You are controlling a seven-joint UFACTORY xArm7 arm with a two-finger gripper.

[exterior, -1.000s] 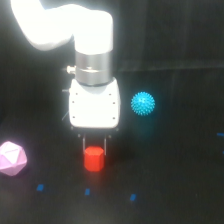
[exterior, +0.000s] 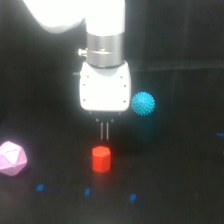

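Note:
The white robot gripper (exterior: 105, 130) hangs over the dark surface, its two thin fingers pointing down above a small red block (exterior: 101, 159). The fingers end above the block, with nothing visible between them, and look close together. A cyan spiky ball (exterior: 143, 104) lies to the right of the gripper body.
A pink faceted ball (exterior: 12, 159) lies at the left. Small blue marks are scattered on the surface below and at the right edge. The right side is mostly clear.
The arm and gripper have moved up and to the right, and the fingers now appear closer together. The red block sits slightly to the right of where it was.

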